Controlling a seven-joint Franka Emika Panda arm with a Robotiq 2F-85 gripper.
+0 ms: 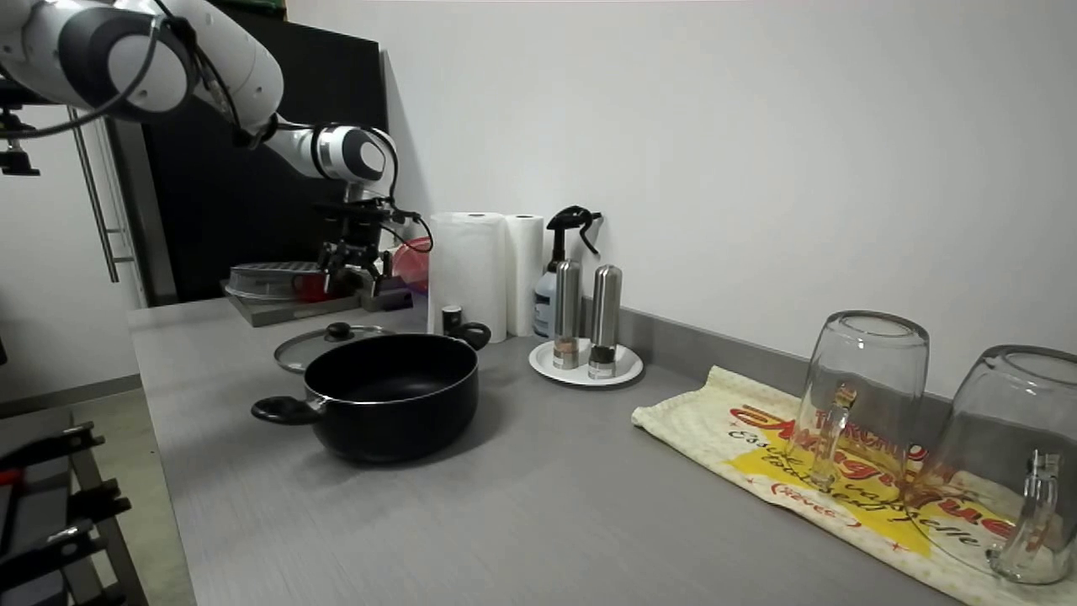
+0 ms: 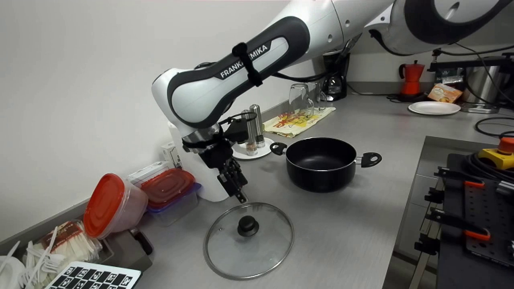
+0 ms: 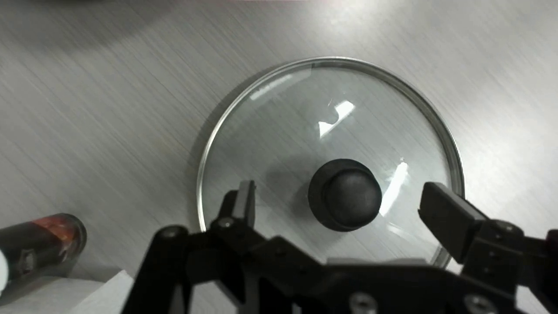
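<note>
A round glass lid [image 2: 260, 260] with a steel rim and a black knob [image 3: 351, 196] lies flat on the grey counter. Above it hangs my gripper, open, its two fingers wide apart and nothing held. In the wrist view the knob appears between the fingers, nearer the right one; a gap in height remains in exterior view 1, where the gripper [image 1: 355, 278] is above the lid [image 1: 303, 352]. The black two-handled pot [image 1: 394, 399] stands uncovered and empty beside the lid.
Paper towel rolls [image 1: 469, 273] and a small dark bottle [image 3: 44, 238] stand close by the lid. Plastic containers [image 2: 166, 190] crowd the wall. Salt and pepper mills [image 1: 603, 318] rest on a white plate. The counter's front [image 1: 565, 505] is clear.
</note>
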